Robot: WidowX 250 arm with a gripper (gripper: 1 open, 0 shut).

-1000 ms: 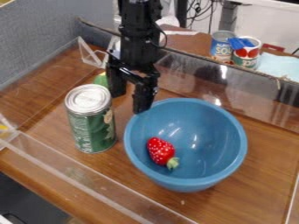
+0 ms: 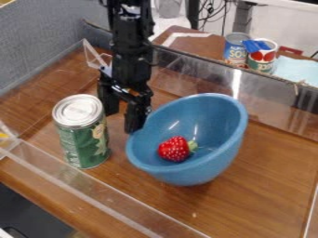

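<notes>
My black gripper [image 2: 125, 102] is open and low over the wooden board, behind the green-and-silver can [image 2: 82, 139] and at the left rim of a blue bowl [image 2: 209, 163]. The bowl is tilted, with a red strawberry [image 2: 176, 148] inside it. Whether the fingers touch the bowl is unclear.
A clear low wall [image 2: 99, 203] borders the board [image 2: 261, 186]. Beyond the back wall stand two cans [image 2: 236, 48] and a light blue cloth [image 2: 298, 70]. The board's right front is clear.
The bowl has shifted slightly and tilted, and the strawberry has moved within it. My gripper has moved a little left and lower.
</notes>
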